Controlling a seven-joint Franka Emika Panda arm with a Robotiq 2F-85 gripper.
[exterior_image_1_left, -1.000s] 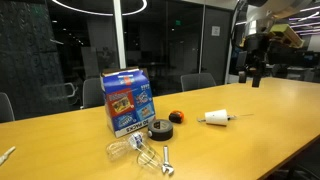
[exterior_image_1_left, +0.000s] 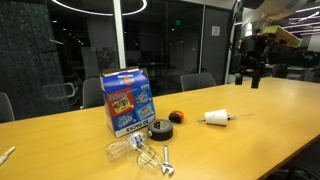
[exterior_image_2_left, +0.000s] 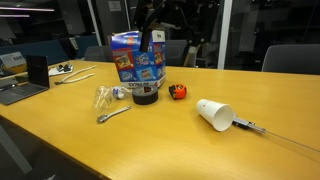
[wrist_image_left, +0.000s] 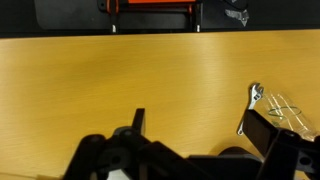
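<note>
My gripper (exterior_image_1_left: 247, 80) hangs above the right part of the table in exterior view 1. Its fingers stand open in the wrist view (wrist_image_left: 194, 122), with nothing between them and bare tabletop below. On the table are a blue and red snack box (exterior_image_1_left: 130, 102), a black tape roll (exterior_image_1_left: 160, 130), and a small orange and black item (exterior_image_1_left: 176, 116). A white cup (exterior_image_2_left: 214, 114) lies on its side. A see-through object (exterior_image_1_left: 132, 147) and a silver wrench (exterior_image_1_left: 167, 160) lie in front of the box. The gripper partly covers the box in exterior view 2.
A thin rod with a grey handle (exterior_image_2_left: 248, 126) lies by the cup. A laptop (exterior_image_2_left: 38, 72) and tongs (exterior_image_2_left: 76, 76) are at the far left in exterior view 2. Chairs (exterior_image_1_left: 92, 92) line the back edge. Much of the table (wrist_image_left: 90, 85) is clear.
The arm has shifted slightly to the left in exterior view 1, its gripper staying above the table. The objects on the table have not moved.
</note>
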